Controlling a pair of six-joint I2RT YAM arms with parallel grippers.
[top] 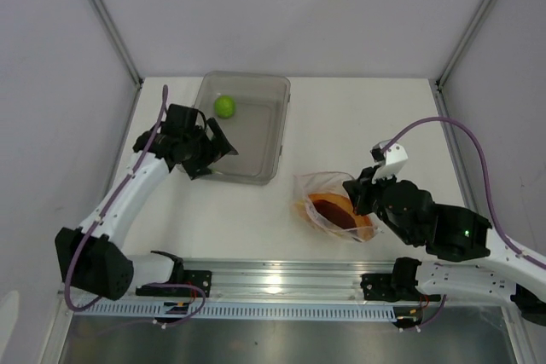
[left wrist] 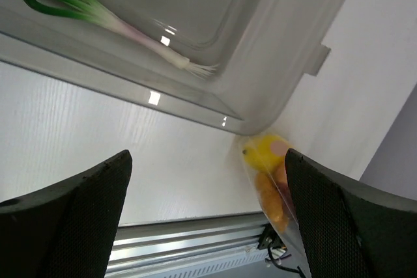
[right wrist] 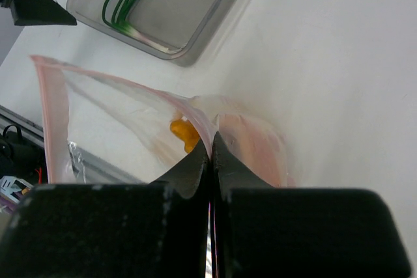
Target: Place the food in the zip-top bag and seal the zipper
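Note:
My left gripper (top: 220, 147) stands open over the near-left part of the grey bin (top: 247, 151). In the left wrist view a green onion (left wrist: 140, 40) lies in the bin (left wrist: 300, 17), below and ahead of the open fingers. A green apple (top: 224, 106) sits at the bin's back. At right, the clear zip bag (top: 320, 185) with orange and brown food (top: 337, 215) inside is held at its rim by my shut right gripper (top: 363, 193); the bag's film (right wrist: 117, 102) runs into the fingertips.
The white tabletop (top: 341, 117) is clear behind the bag and right of the bin. A metal rail (top: 273, 270) runs along the front edge, with walls at the back and sides.

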